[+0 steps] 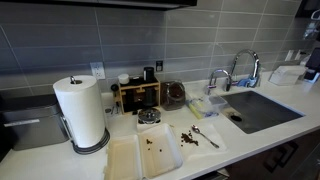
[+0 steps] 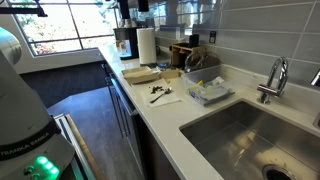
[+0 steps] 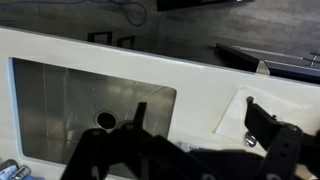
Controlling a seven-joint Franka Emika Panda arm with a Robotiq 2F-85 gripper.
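Note:
In the wrist view my gripper is open above the counter, its two dark fingers wide apart. Between the fingertips I see only counter, the sink's edge and part of a white sheet. On the white sheet lie a metal spoon and several dark bits. One of my fingers partly covers the sheet and spoon in the wrist view. Left of the sheet stand two shallow trays, a beige one and a paler one with a few dark crumbs.
A sink with a tall faucet takes up the right side. Along the wall are a paper towel roll, a wooden rack, a round dark container and a clear box. Bare counter borders the sink.

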